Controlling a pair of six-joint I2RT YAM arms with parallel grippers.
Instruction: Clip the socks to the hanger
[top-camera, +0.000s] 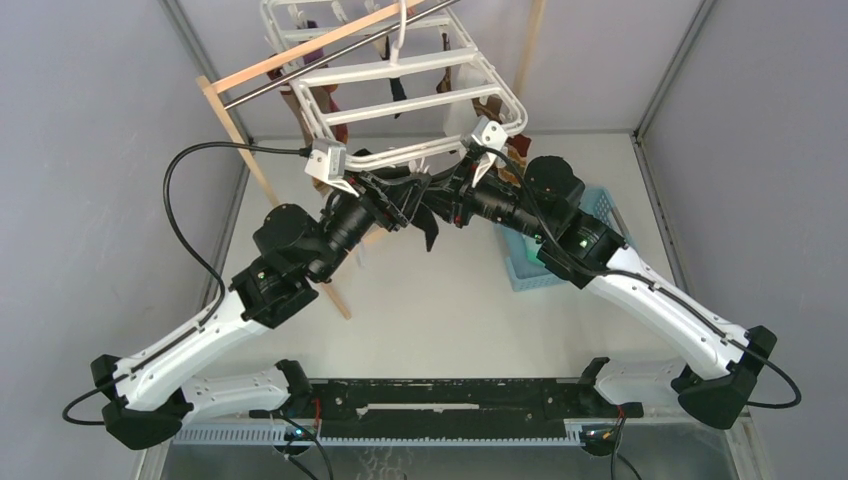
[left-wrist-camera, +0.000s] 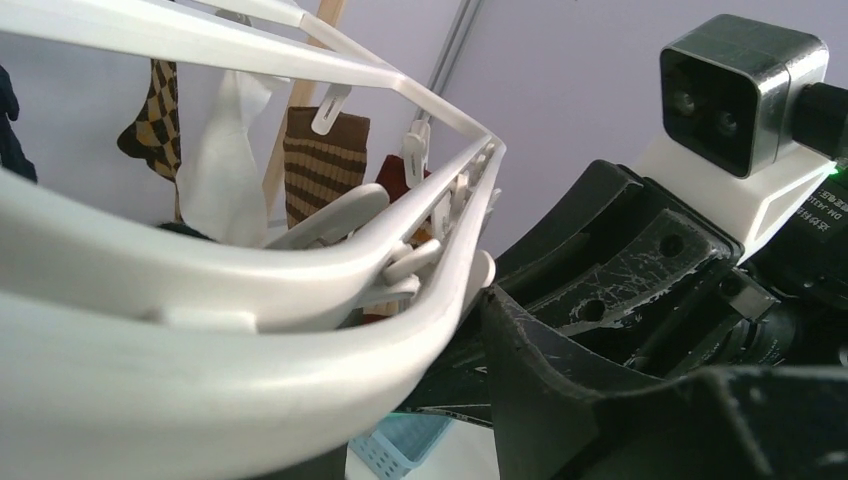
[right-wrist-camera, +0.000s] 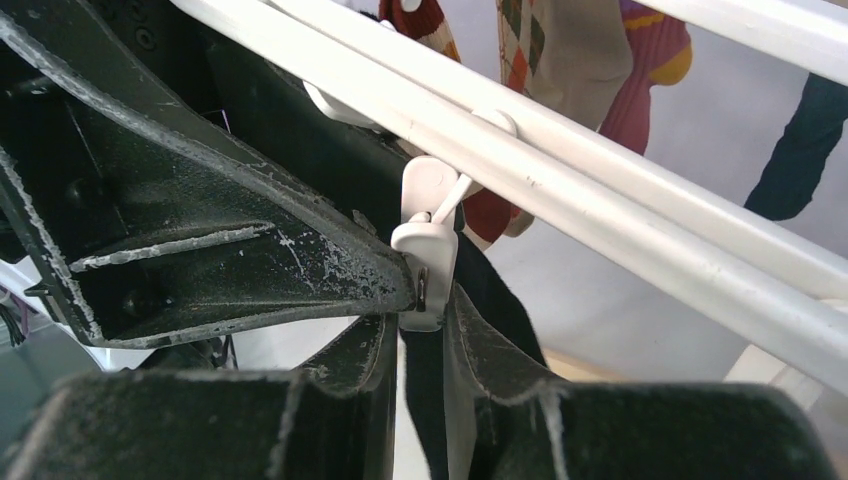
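Observation:
The white hanger (top-camera: 395, 70) hangs with socks clipped along it, among them a striped brown sock (left-wrist-camera: 325, 160) and a white one (left-wrist-camera: 220, 150). At its front edge my two grippers meet. In the right wrist view a white clip (right-wrist-camera: 425, 270) sits beside the tip of my left gripper's black finger (right-wrist-camera: 250, 250); whether that gripper is open is unclear. A black sock (right-wrist-camera: 425, 400) hangs below the clip, with my right gripper shut on it. Both grippers partly hide each other in the top view.
A blue basket (top-camera: 540, 280) stands at the right behind my right arm. Wooden bars (top-camera: 335, 300) of the rack are at the left. The front of the white floor is clear.

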